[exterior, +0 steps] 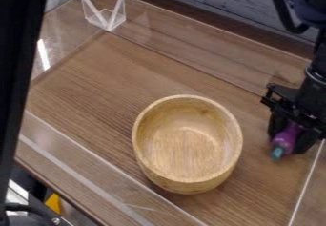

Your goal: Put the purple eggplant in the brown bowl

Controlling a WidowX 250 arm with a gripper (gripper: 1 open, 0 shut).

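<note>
The purple eggplant [287, 138] is at the right side of the table, its teal tip pointing down and left. Around its upper part is my black gripper [293, 127], reaching in from the right edge of the view. The fingers partly cover the eggplant, and whether they press on it cannot be made out. Left of them stands the round brown bowl [188, 103], light in colour and empty, with a stretch of bare table between it and the eggplant.
A clear plastic V-shaped piece [105, 14] stands at the back left. Bare wooden table [109, 82] lies left of and behind the bowl. A dark vertical post [15, 68] fills the left edge. Close to the gripper, a pale edge strip runs along the lower right.
</note>
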